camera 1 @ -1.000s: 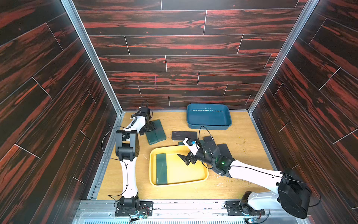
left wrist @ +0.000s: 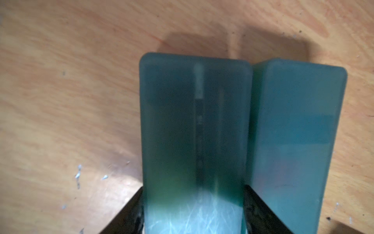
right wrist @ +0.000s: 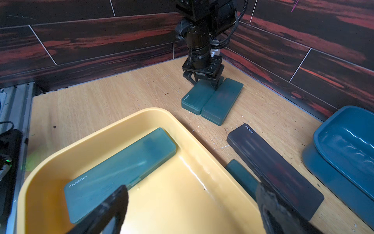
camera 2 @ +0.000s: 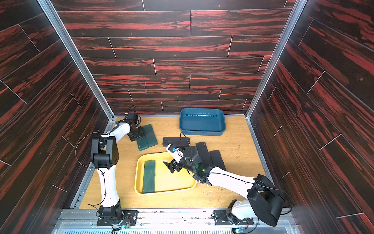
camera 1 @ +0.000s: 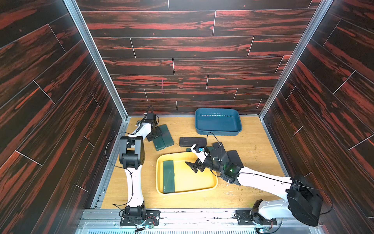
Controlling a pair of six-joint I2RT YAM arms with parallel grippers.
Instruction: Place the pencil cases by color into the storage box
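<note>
Two green pencil cases lie side by side at the far left of the table. On the left one [left wrist: 194, 128] my left gripper is shut, one finger against each long side; the other [left wrist: 298, 144] lies right beside it, outside the grip. My right gripper stands open and empty over the yellow box [right wrist: 155, 111]. Inside that box, along its left wall, lies another green case [right wrist: 120, 171]. Beyond the box are a black case [right wrist: 274, 169] and part of a green one [right wrist: 243, 177].
An empty blue box [camera 1: 218, 121] stands at the back right. More dark cases [camera 2: 217, 159] lie beside my right arm, partly covered by it. Bare table is free at the far right and left of the yellow box.
Almost nothing differs. The elbow of my right arm has shifted very slightly; the cases and boxes stay where they were.
</note>
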